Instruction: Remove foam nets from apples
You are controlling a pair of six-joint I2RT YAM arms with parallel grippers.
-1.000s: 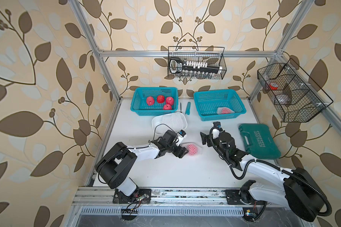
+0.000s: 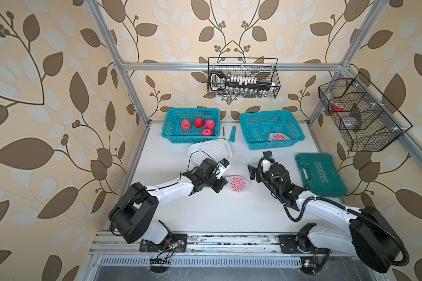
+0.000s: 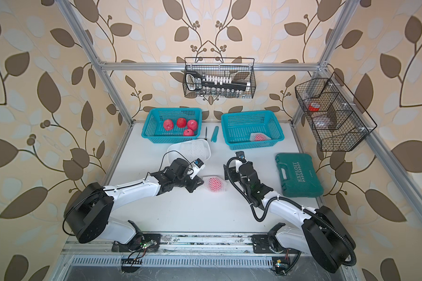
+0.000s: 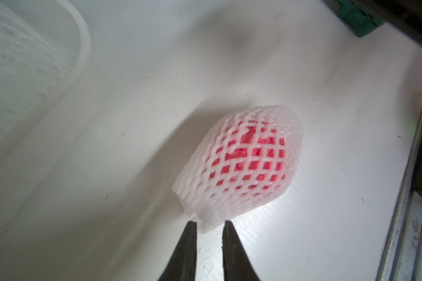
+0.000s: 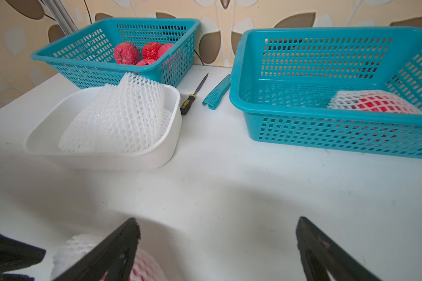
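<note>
An apple in a white foam net [image 4: 248, 159] lies on the table between my two grippers, its red skin showing through the mesh. The net's loose end points toward my left gripper, whose fingers stand a narrow gap apart. The end shows at the tips, but whether it is pinched cannot be told; in the right wrist view the left fingers [image 5: 25, 250] look slightly apart from the net. My right gripper is open and empty, to the right of the apple. Another netted apple [image 5: 379, 100] lies in the right teal basket [image 5: 333, 117].
Several bare red apples [image 2: 198, 122] sit in the left teal basket [image 2: 190, 139]. A white tray [image 5: 159, 161] holds removed foam nets [image 5: 126, 117]. A screwdriver [image 5: 187, 105] lies between the baskets; a green case [image 2: 321, 174] is at right. The table's front is clear.
My left gripper has drawn back slightly to the left, its forearm swinging toward the front left. The netted apple stays almost in place. The right arm has not visibly moved.
</note>
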